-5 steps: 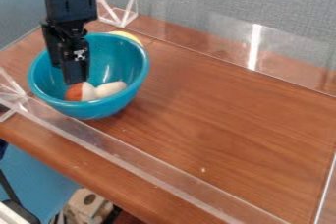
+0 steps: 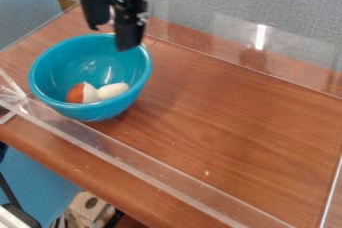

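My gripper (image 2: 112, 24) hangs high at the top, blurred, its dark fingers apart and above the back of the teal bowl (image 2: 126, 95), nothing seen between them. The bowl sits on the left part of the wooden surface. Inside it lie an orange-red object (image 2: 76, 93) and white egg-shaped objects (image 2: 111, 91).
A clear low barrier (image 2: 201, 194) runs along the front edge and another along the back by the grey wall (image 2: 267, 2). The right and middle of the wooden surface (image 2: 247, 132) are clear. Below the left edge are a blue area and small fittings.
My gripper has risen up out of the bowl and shifted right toward the back. The bowl and its contents look unmoved.
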